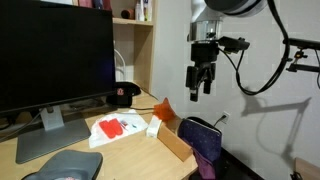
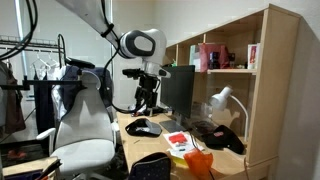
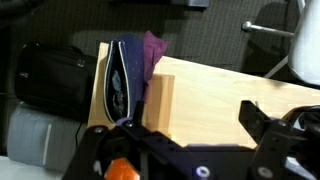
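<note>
My gripper [image 1: 200, 82] hangs in the air above the right end of the desk, its fingers spread with nothing between them. Below it, a dark blue pouch [image 1: 200, 135] with purple cloth [image 1: 207, 165] sits at the desk's right edge, beside a brown open box [image 1: 174, 141]. From the wrist, my gripper has both fingers far apart over bare desk and the box side. The pouch [image 3: 120, 80] lies left of centre, the purple cloth [image 3: 153, 52] sticking out along its side, clear of the fingers.
An orange object [image 1: 165, 110] and a white sheet with red items [image 1: 117, 128] lie on the desk [image 1: 135, 160]. A large monitor [image 1: 55, 55] stands at left. The wrist view shows a black bag [image 3: 52, 77] off the desk. Bare desk lies mid-table.
</note>
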